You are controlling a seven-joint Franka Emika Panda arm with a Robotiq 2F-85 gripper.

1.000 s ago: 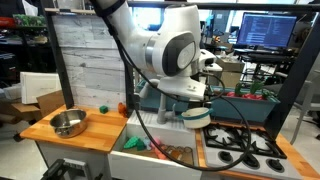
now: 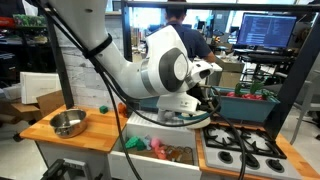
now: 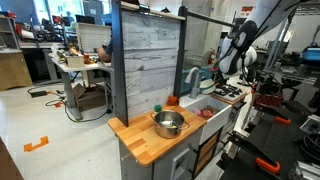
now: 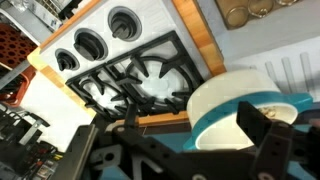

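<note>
A white bowl or pot with a teal rim (image 4: 215,96) fills the lower right of the wrist view. In exterior view 1 the bowl (image 2: 182,120) lies beside the stove, mostly covered by the white arm. My gripper is right over it, its dark fingers wide apart: one stands outside the teal rim, and the other reaches over the bowl's inside. Contact with the wall cannot be made out. Left of the bowl in the wrist view is the stove (image 4: 150,68), with black grates and dark knobs.
An open drawer (image 2: 165,158) with colourful items lies below the arm. A metal pot (image 2: 68,123) stands on the wooden counter at left. Behind the arm is a teal rack (image 2: 245,108) with items in it. A dark post (image 3: 118,60) stands beside the counter.
The arm has leaned down and left and turned over the bowl, and its wrist now hides more of it. The drawer, stove and metal pot stay where they were.
</note>
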